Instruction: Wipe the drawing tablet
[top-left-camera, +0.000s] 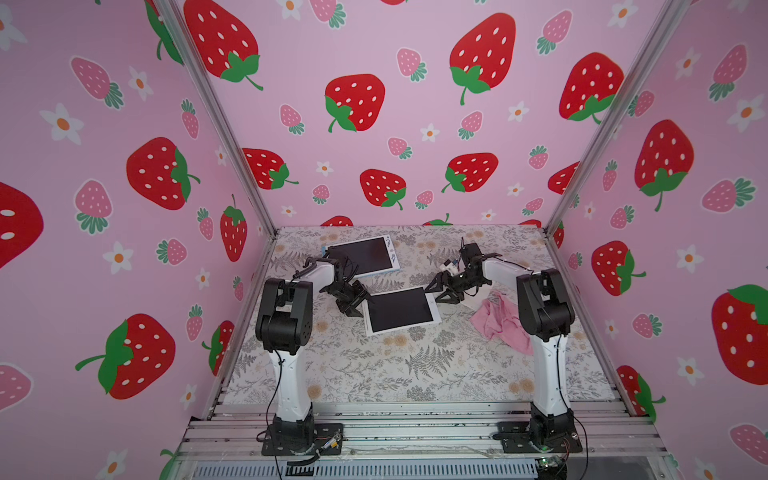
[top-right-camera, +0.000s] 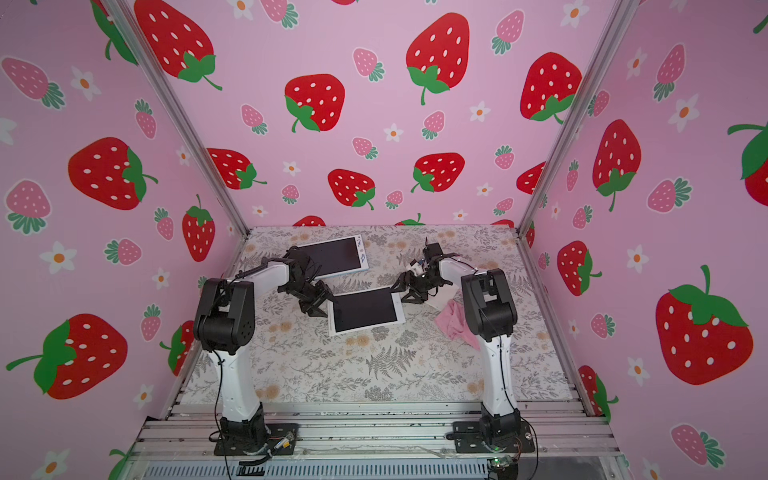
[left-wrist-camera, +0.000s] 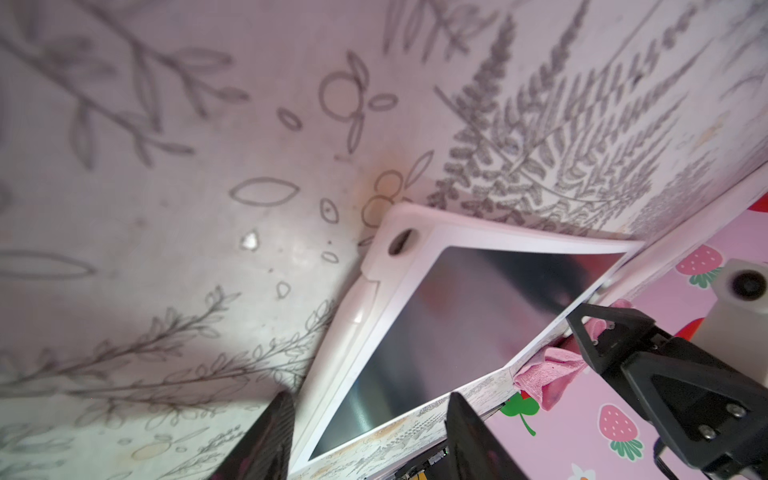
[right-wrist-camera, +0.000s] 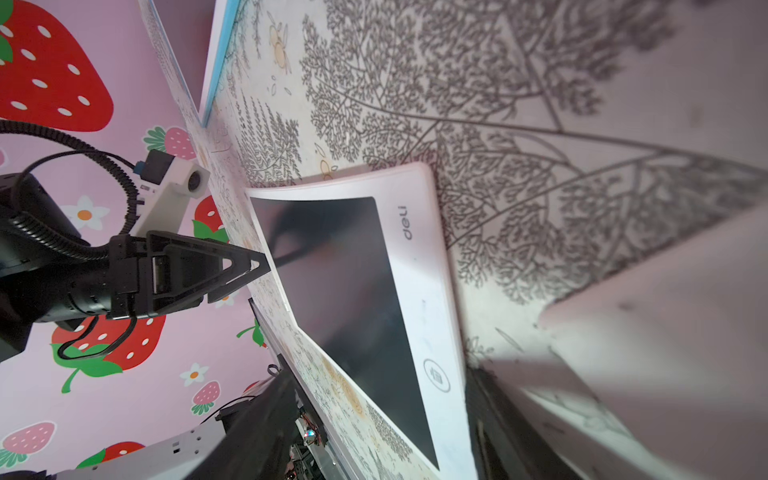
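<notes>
Flat on the table in the middle lies a white drawing tablet (top-left-camera: 400, 310) with a dark screen. My left gripper stands open at its left edge, with the tablet's border reaching into the space between the fingers. At the tablet's right end, my right gripper is open too, its fingers on either side of the lettered white border. Whether any finger touches the tablet cannot be told. A crumpled pink cloth (top-left-camera: 501, 320) lies on the table to the right, partly behind the right arm in the top views.
A second tablet with a blue-white frame (top-left-camera: 393, 254) lies behind, partly covered by the left arm. A white sheet (top-right-camera: 441, 300) lies beneath the right gripper, near the cloth. The front of the table (top-left-camera: 360, 372) is clear.
</notes>
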